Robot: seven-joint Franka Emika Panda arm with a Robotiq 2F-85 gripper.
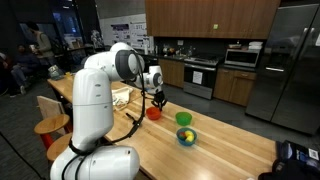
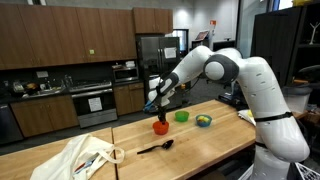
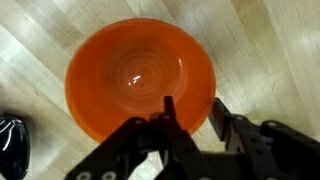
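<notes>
An orange-red bowl (image 3: 140, 70) fills most of the wrist view, seen from above and empty. It stands on the wooden table, also seen as the bowl (image 2: 160, 127) in exterior view 2. My gripper is over the bowl's edge with a gap between its fingers. One finger (image 3: 168, 106) shows over the bowl's inside, the other close to the rim or just outside it. Whether either one touches the wall, I cannot tell. In exterior view 1 the arm reaches down to the bowl (image 1: 153, 114) from the left.
A green bowl (image 1: 183, 118) and a blue bowl (image 1: 186, 136) with yellow things inside stand to the right. A black utensil (image 2: 155, 147) lies near the orange bowl, and a white cloth (image 2: 82, 157) is spread further left. The table's right end has black things on it in exterior view 1.
</notes>
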